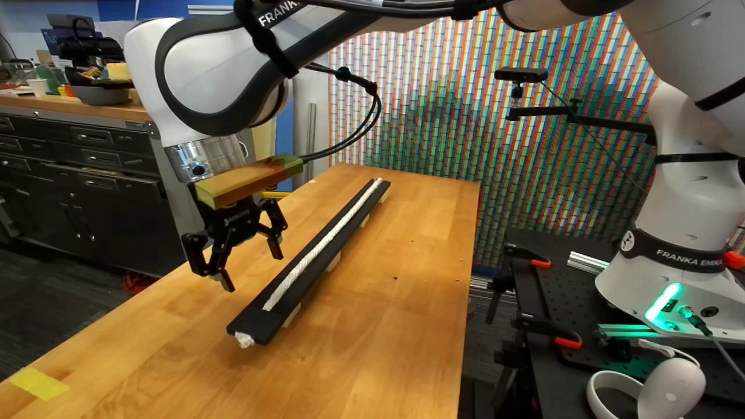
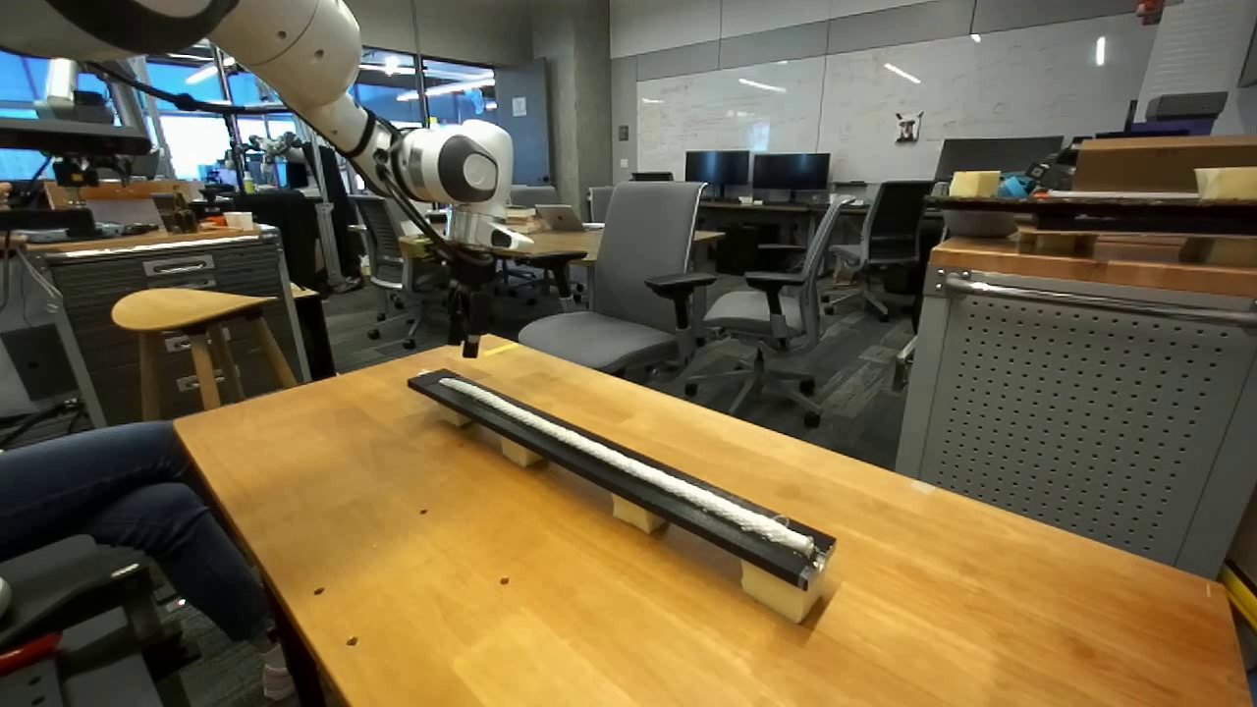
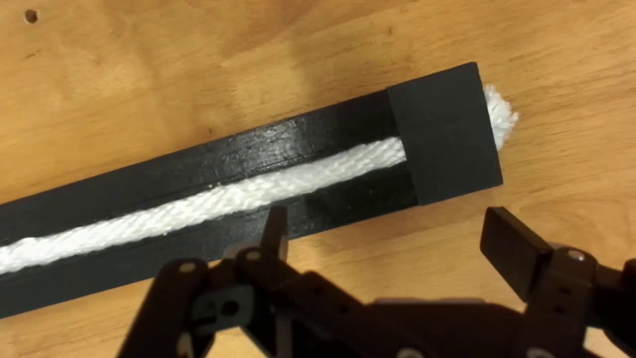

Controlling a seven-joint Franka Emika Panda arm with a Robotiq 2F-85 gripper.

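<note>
A white braided rope lies along the groove of a long black channel on the wooden table. In the wrist view a flat black cap covers the rope near one end of the channel, and a frayed white tip pokes out past it. My gripper is open above the table, beside the near end of the channel in exterior view 1. Nothing is between its fingers. In exterior view 2 the gripper hangs past the channel's far end, and the rope shows along most of its length.
Small pale blocks hold the channel up off the table. Yellow tape marks the table's near left corner. The tabletop around the channel is clear. A person's leg is beside the table.
</note>
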